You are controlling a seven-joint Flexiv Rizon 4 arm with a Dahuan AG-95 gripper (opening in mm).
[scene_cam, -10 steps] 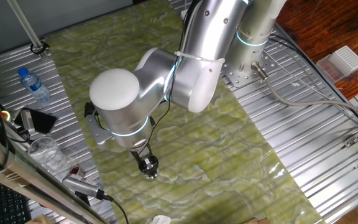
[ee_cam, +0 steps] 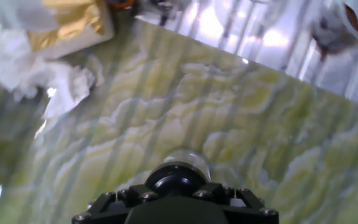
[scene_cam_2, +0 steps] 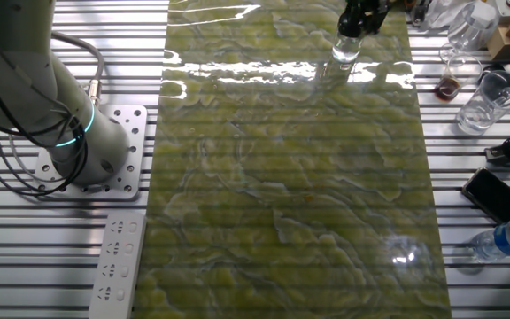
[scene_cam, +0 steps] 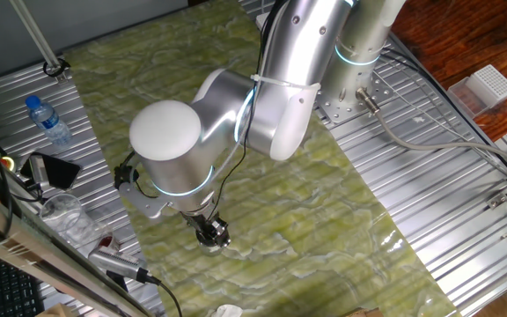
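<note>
Over the green marbled mat (scene_cam: 289,229), my gripper (scene_cam: 213,233) is pointed downward and tilted. In exterior view 2 the black gripper (scene_cam_2: 361,16) is at the top edge, with a small clear container (scene_cam_2: 346,50) directly beneath it. The wrist view has the gripper at the bottom, its fingers around a dark round part; the clear rim (ee_cam: 190,158) of the container shows just beyond. It appears shut on this container, though the contact itself is mostly hidden. Whether the container touches the mat is unclear.
Crumpled white tissue (ee_cam: 58,84) lies beside a white-and-gold box (ee_cam: 73,25). Along the mat's edge stand a water bottle (scene_cam: 49,121), a phone (scene_cam: 58,172) and clear glassware (scene_cam: 70,222). A power strip (scene_cam_2: 118,264) lies near the arm's base. Most of the mat is bare.
My arm's end has shifted slightly to the right in exterior view 1, and the gripper has turned a little. The surrounding objects have stayed put.
</note>
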